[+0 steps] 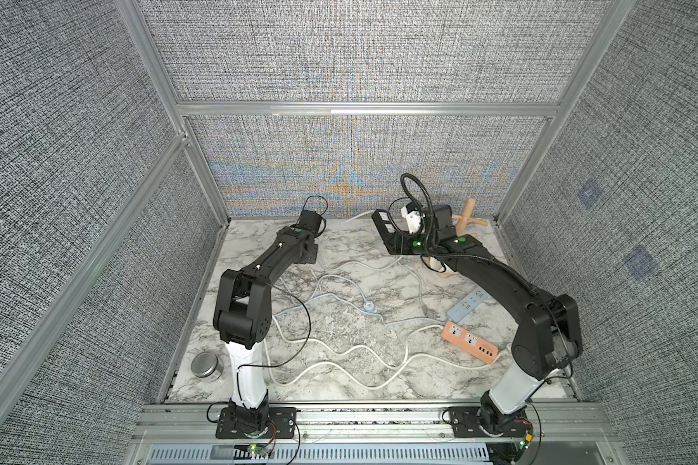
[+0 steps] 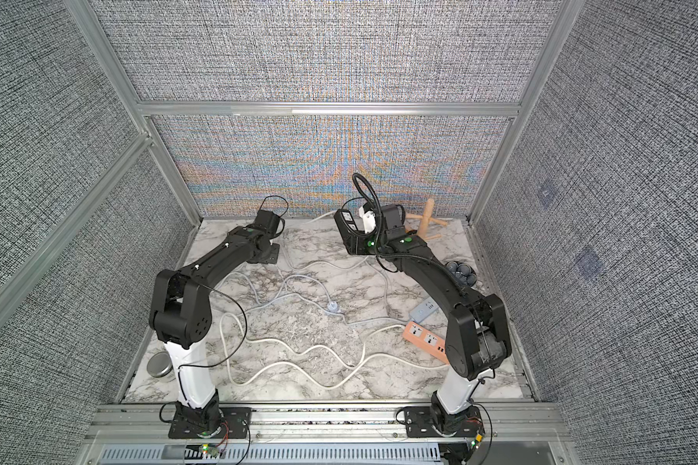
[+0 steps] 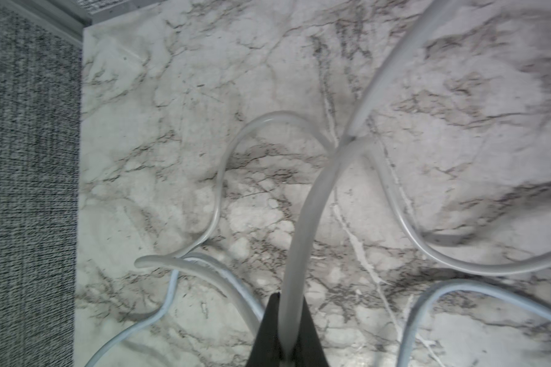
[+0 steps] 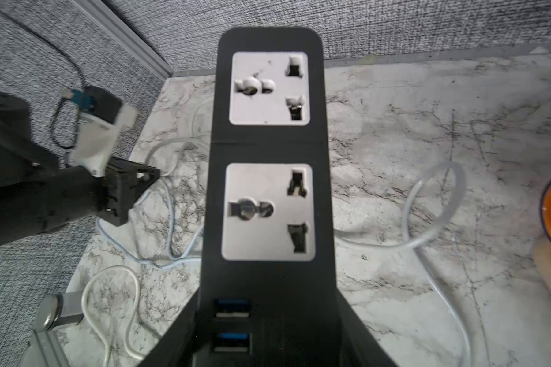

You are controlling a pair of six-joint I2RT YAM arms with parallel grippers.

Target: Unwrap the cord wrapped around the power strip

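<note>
The black power strip (image 4: 269, 146), with white socket panels, stands raised in the right wrist view, no cord across its visible face. My right gripper is shut on its lower end, one finger on each side. A whitish cord (image 3: 306, 226) runs down the left wrist view to my left gripper, which is shut on it. Farther up, the held stretch crosses over another strand of whitish cord (image 3: 217, 195). Behind the strip, a loop of whitish cord (image 4: 431, 229) trails over the marble table.
An orange power strip (image 1: 470, 342) and a light blue one (image 1: 467, 304) lie at right, their cords spread across the middle. A blue-grey cord (image 3: 416, 312) lies near the held cord. A round tin (image 1: 205, 365) stands front left; a wooden rack (image 1: 465, 217) stands back right.
</note>
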